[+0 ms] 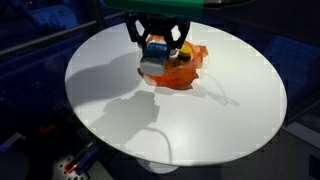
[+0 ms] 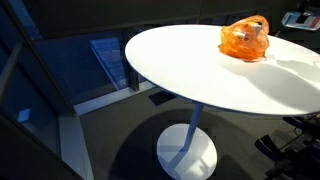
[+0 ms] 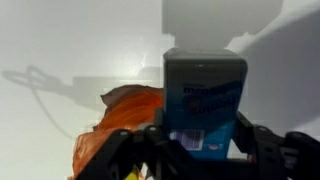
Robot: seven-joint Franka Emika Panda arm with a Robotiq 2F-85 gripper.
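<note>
A blue bottle with a white cap point(image 3: 205, 68) is held in my gripper, which is shut on it; the blue label faces the wrist camera. In exterior view 1 the bottle point(image 1: 154, 60) hangs above the table in front of an orange bag point(image 1: 183, 73), overlapping it in the picture. A yellow-topped item point(image 1: 185, 50) shows inside the bag. The wrist view has part of the orange bag point(image 3: 128, 108) beside and below the bottle. From exterior view 2 the bag point(image 2: 245, 40) looks crumpled, and its contents are hard to make out.
The round white table point(image 1: 215, 130) is bare in front and to the right of the bag. Its near edge point(image 2: 190, 97) is clear in exterior view 2. Dark cables point(image 1: 80, 155) lie near the table's left side.
</note>
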